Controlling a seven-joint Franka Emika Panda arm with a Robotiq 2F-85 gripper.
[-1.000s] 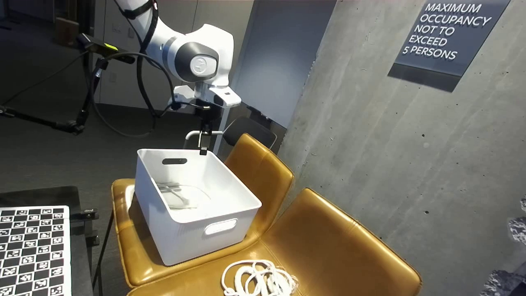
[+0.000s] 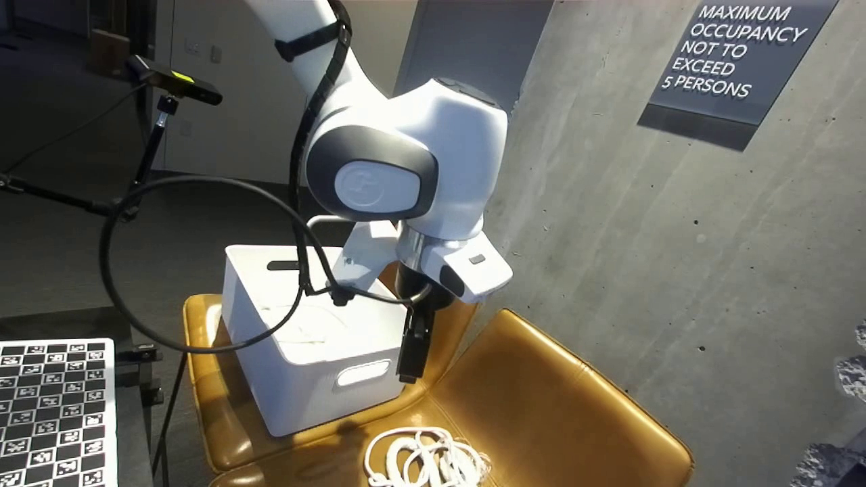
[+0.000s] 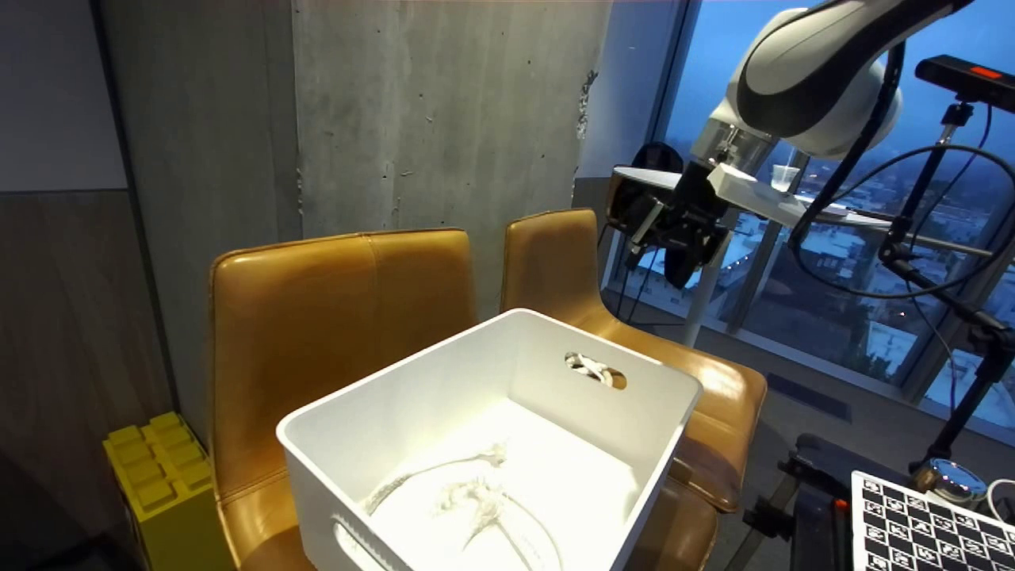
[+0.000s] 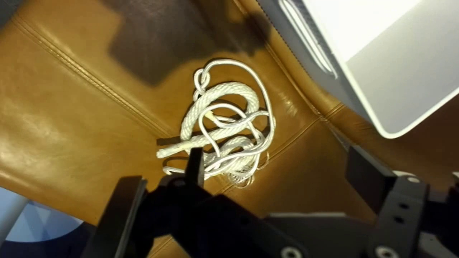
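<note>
A tangle of white rope (image 4: 230, 88), part thick braid and part thin cord, lies loose on a tan leather chair seat (image 2: 528, 406). My gripper (image 2: 410, 377) hangs in the air above that chair, beside the white bin's near end. In the wrist view the gripper stands open, its fingers wide apart with nothing between them; the rope is seen past the left finger. The white bin (image 3: 419, 371) rests on the neighbouring chair, with more pale rope or cord (image 3: 480, 495) on its floor.
The chair back (image 2: 560, 381) and concrete wall (image 2: 714, 268) bound the rope's side. A cable loop (image 2: 150, 329) hangs from the arm. A checkered board (image 2: 57, 406) and a camera stand (image 2: 150, 150) are on the other side.
The arm has come from the bin's far end, toward the camera and rightward in exterior view 1, to over the rope's chair. Rope and bin have not moved.
</note>
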